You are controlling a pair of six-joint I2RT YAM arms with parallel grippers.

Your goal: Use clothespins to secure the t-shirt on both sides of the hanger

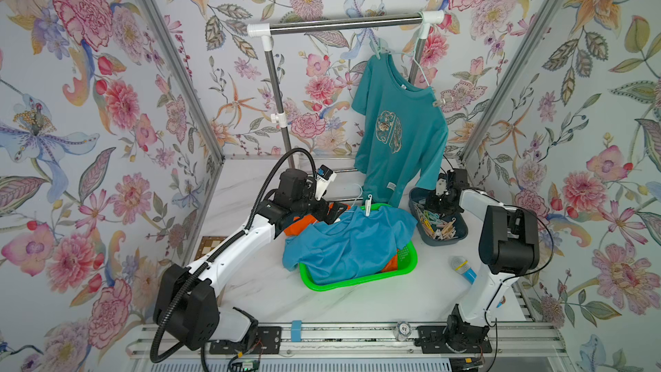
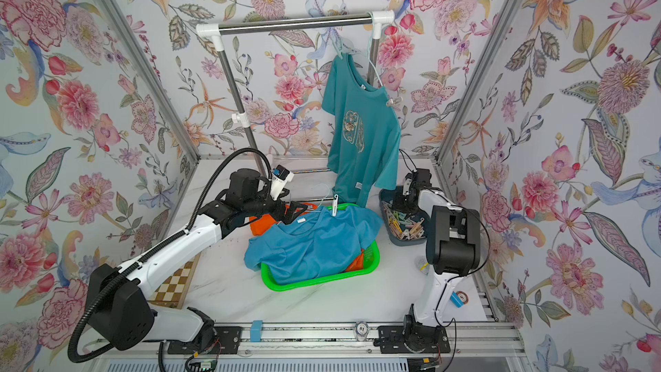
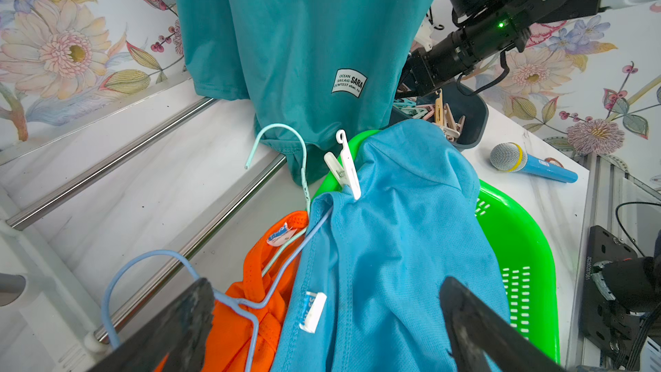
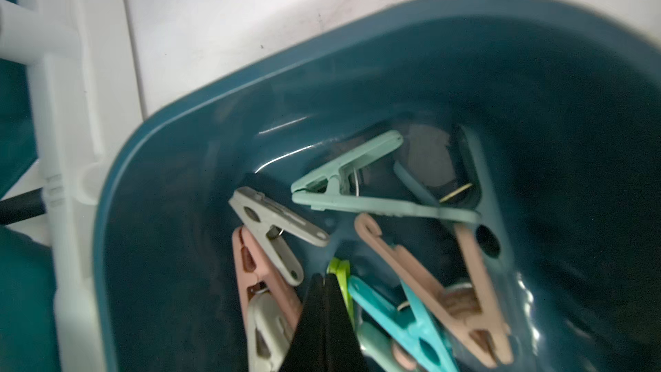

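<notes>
The teal t-shirt [image 1: 399, 131] hangs on a hanger [image 2: 373, 69] from the rack, a pale clothespin [image 1: 438, 102] at the right shoulder. My left gripper is open above the green basket, over a blue shirt [image 3: 413, 220] with loose hangers and a white clothespin [image 3: 349, 168]; nothing is between its fingers. My right gripper is shut and empty, down inside the dark bin [image 4: 172, 248] among clothespins of several colours, including grey, pink [image 4: 427, 282] and mint [image 4: 358, 199].
The metal rack [image 1: 330, 24] spans the back. A blue microphone [image 3: 533, 165] lies right of the green basket [image 1: 358, 282]. The table's front [image 1: 358, 303] is mostly clear; a board sits at the left edge.
</notes>
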